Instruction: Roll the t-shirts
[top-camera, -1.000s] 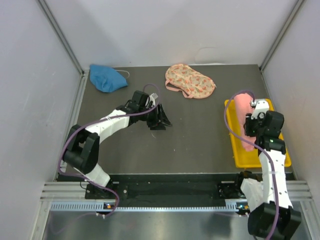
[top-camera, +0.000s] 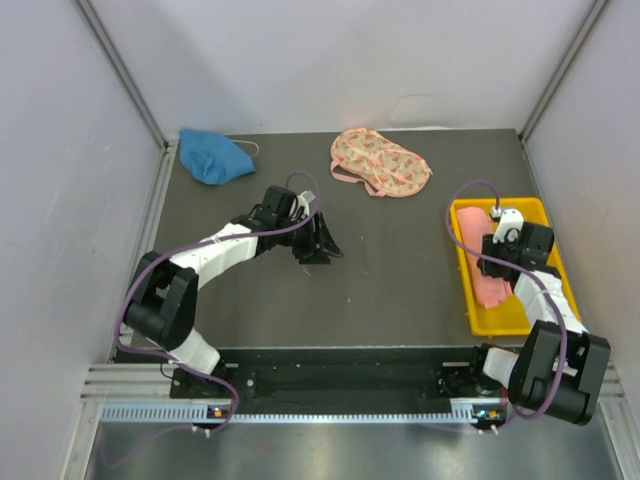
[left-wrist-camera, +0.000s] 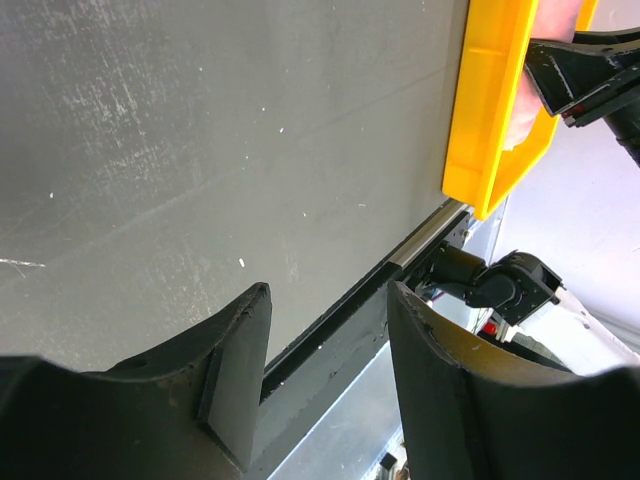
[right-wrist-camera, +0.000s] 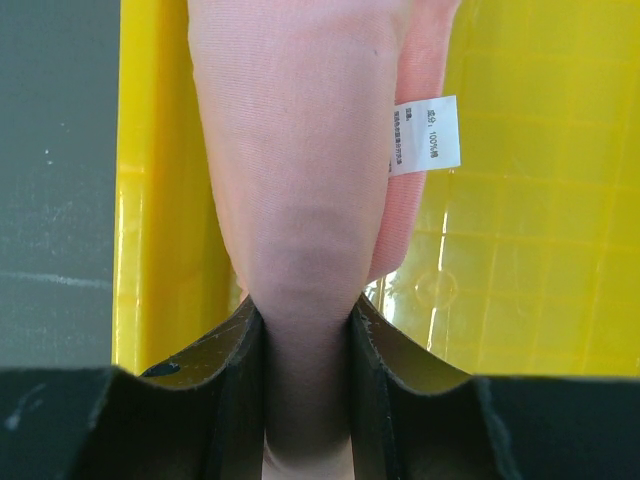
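Note:
A rolled pink t-shirt (top-camera: 474, 228) lies lengthwise along the left side inside the yellow tray (top-camera: 490, 324). Pinched at its middle, it narrows between the fingers of my right gripper, which is shut on it. A white label (right-wrist-camera: 427, 134) sticks out from the roll's edge in the right wrist view. How firmly the roll rests on the tray's floor cannot be told. Over the bare middle of the table, my left gripper stands open, holding nothing, its fingertips wide apart.
At the table's back left is a blue cloth bag (top-camera: 215, 157) with a pale cord. A patterned orange cloth bag (top-camera: 379, 162) lies at the back centre. The dark table (top-camera: 400, 270) is clear between the left arm and the tray. The tray's right half looks empty.
The right gripper has lowered the pink roll from above into the yellow tray, shifting slightly left. It has kept its hold throughout. My left arm has stayed still.

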